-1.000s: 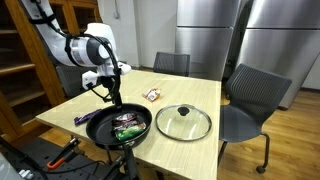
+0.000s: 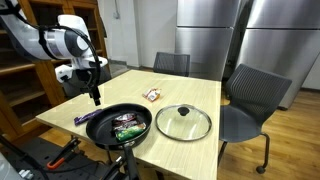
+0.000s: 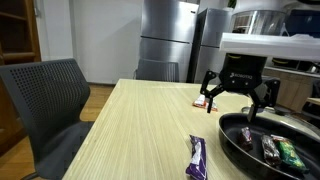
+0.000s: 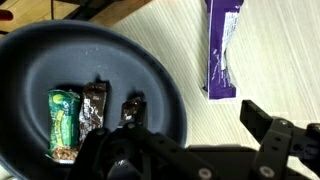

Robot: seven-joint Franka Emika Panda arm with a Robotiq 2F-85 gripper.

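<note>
My gripper (image 2: 80,87) stands open above the table and the rim of the black pan (image 2: 143,113), with nothing between its spread fingers. A purple-wrapped bar (image 4: 217,50) lies flat on the wood beside the pan; in the wrist view it is ahead of the gripper, nearer the right finger. Inside the pan rest a green packet (image 4: 64,120), a brown-wrapped bar (image 4: 92,107) and a smaller dark-wrapped piece (image 4: 133,108). The left finger partly covers the pan's edge in the wrist view.
A glass lid (image 2: 183,122) with a dark knob lies right of the pan. Farther back sits a small orange-and-white packet (image 2: 152,95). Chairs (image 2: 252,105) stand around the table. Much of the tabletop's far side is bare.
Seen from exterior view 1, my gripper has moved left, from above the pan to above its far-left rim. The pan, its contents and the lid have stayed put.
</note>
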